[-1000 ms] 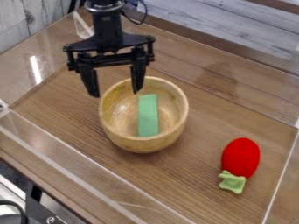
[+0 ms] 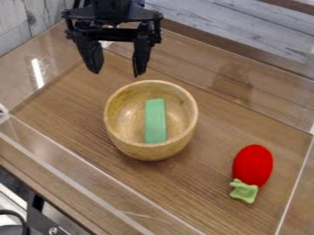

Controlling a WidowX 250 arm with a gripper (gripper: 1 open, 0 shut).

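My black gripper (image 2: 117, 57) hangs open over the table at the upper left, behind a round wooden bowl (image 2: 123, 128), with nothing visible between its fingers. A light green oblong block (image 2: 154, 119) lies inside the bowl. To the right on the table lies a red object (image 2: 252, 165) with a pale green end (image 2: 243, 192), resembling a strawberry or similar toy.
The wooden table (image 2: 233, 92) is clear at the upper right and along the left. Pale edges border it at the back. A black cable shows in the bottom-left corner.
The gripper has moved back and slightly up in the view, away from the bowl. The bowl, block and red object are where they were.
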